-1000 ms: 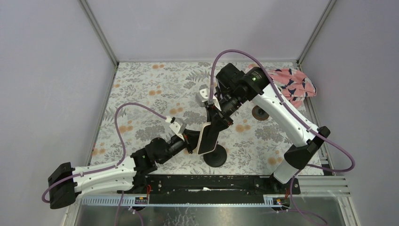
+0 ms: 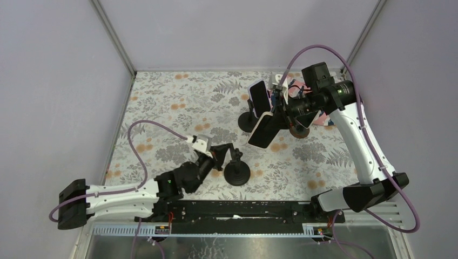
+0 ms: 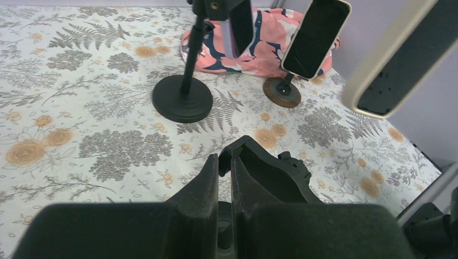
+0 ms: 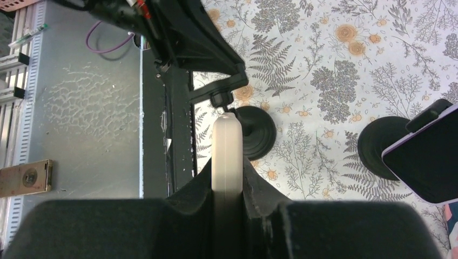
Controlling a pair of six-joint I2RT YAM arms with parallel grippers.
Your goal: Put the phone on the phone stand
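My right gripper (image 2: 278, 110) is shut on a phone (image 2: 263, 131) with a black screen and pale rim, held raised to the right of the front stand; in the right wrist view the phone (image 4: 227, 145) stands edge-on between the fingers. My left gripper (image 2: 226, 148) is shut on the upper bracket of the black phone stand (image 3: 270, 172), whose round base (image 2: 236, 175) rests near the table's front edge. The stand's bracket is tilted in the left wrist view.
Behind, a phone (image 2: 261, 97) sits on another stand (image 2: 247, 123); a further phone (image 3: 316, 38) on a brown-based stand (image 3: 282, 97) is at the right, beside pink patterned cloth (image 3: 278, 27). The table's left half is clear.
My right gripper has moved the phone away from the front stand, to the back and to the right. My left gripper and the front stand have shifted slightly left.
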